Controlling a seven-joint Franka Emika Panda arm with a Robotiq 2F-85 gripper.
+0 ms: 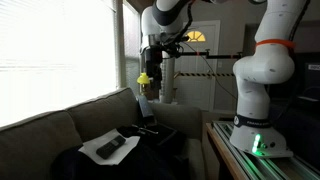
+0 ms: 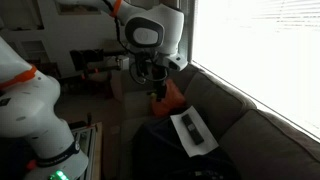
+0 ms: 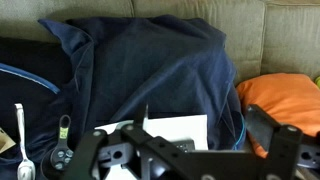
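My gripper is open over the couch, its dark fingers spread wide with nothing seen between their tips. In the first exterior view the gripper (image 1: 152, 78) hangs well above the seat. A flat white board or sheet (image 3: 192, 127) lies below it on dark blue cloth (image 3: 165, 65), partly hidden by the gripper's body. The same white board (image 1: 110, 146) carries a small dark object (image 1: 110, 147). Left of the board in the wrist view are a silver spoon (image 3: 23, 140) and a black utensil (image 3: 62, 150) with a green-tipped handle.
An orange cushion (image 3: 285, 100) rests at the right in the wrist view. The couch's backrest (image 2: 250, 135) runs behind the cloth. A table edge (image 1: 232, 155) borders the arm's base. Open air surrounds the raised gripper.
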